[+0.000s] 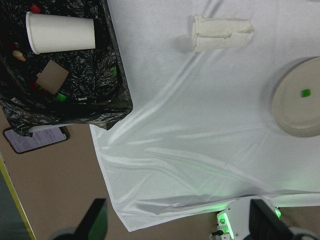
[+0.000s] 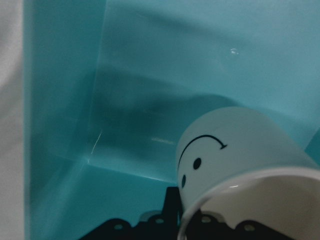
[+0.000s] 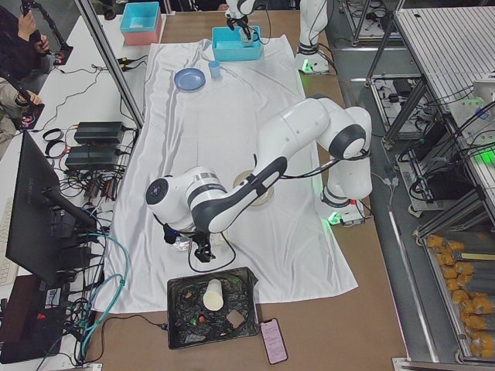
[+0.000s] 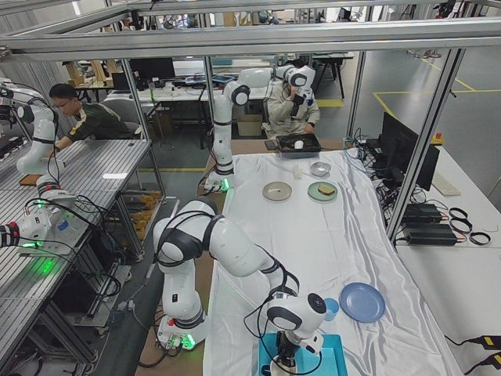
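Note:
A black-lined bin (image 3: 186, 325) holds a white cup (image 3: 213, 296) on its side among small scraps. My left gripper hangs open above the cloth by the bin, nothing between its fingers. A pale crumpled cup or paper piece (image 1: 222, 34) and a beige plate (image 1: 300, 110) with a small green piece lie on the cloth. At the far end my right gripper is shut on the rim of a white smiley mug (image 2: 235, 140), inside a blue basin (image 2: 60, 110).
A green plate (image 4: 322, 190), a clear bowl (image 4: 320, 168), a blue plate (image 4: 362, 302) and a blue cup (image 4: 329, 309) are on the cloth. A phone (image 3: 274, 340) lies beside the bin. The cloth's middle is clear.

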